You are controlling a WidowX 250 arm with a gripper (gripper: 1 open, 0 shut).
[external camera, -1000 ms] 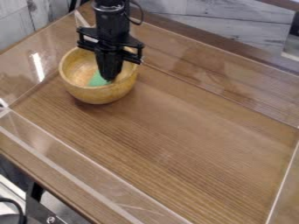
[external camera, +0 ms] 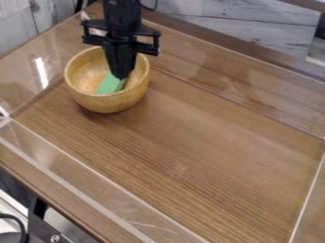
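A yellow-tan bowl sits on the wooden table at the upper left. A green object lies inside it. My black gripper reaches into the bowl from above, its tips just over the green object. The fingers look close together; whether anything is between them cannot be made out clearly.
The wooden table is clear across the right and front. Its edge runs along the upper right beside a pale wall. Dark cables show at the lower left.
My gripper has risen slightly and shifted, and more of the green object inside the bowl now shows.
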